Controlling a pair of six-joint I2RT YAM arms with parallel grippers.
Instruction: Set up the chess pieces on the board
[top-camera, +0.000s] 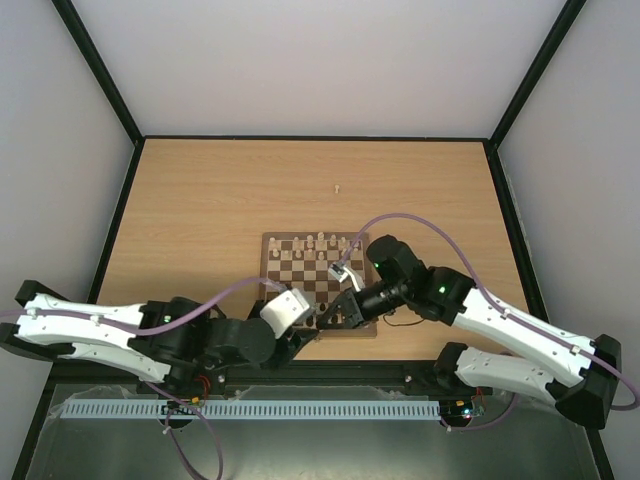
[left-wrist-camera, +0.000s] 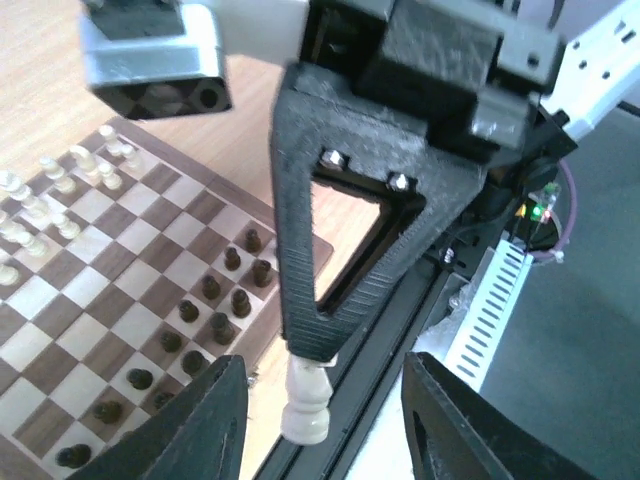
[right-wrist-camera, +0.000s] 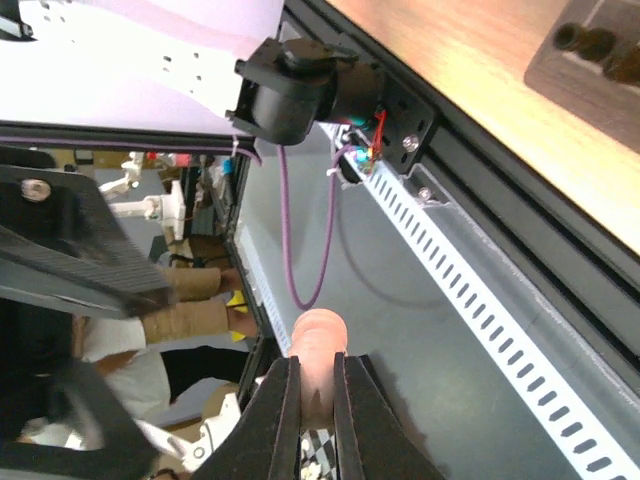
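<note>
A pale chess piece (right-wrist-camera: 318, 345) is pinched upright between the fingertips of my right gripper. In the left wrist view the same piece (left-wrist-camera: 306, 412) juts out below the right gripper's black fingers (left-wrist-camera: 300, 250). My left gripper is spread open, its two fingers apart from the piece on either side. The chessboard (top-camera: 271, 262) lies below and behind both grippers; pale pieces (left-wrist-camera: 62, 182) stand along its far side and dark pieces (left-wrist-camera: 240, 303) along the near side. Both arms partly cover the board from above.
A lone pale piece (top-camera: 337, 189) rests on the wooden table beyond the board. The table (top-camera: 200, 200) is otherwise clear there. A slotted metal rail (right-wrist-camera: 450, 275) runs along the near edge.
</note>
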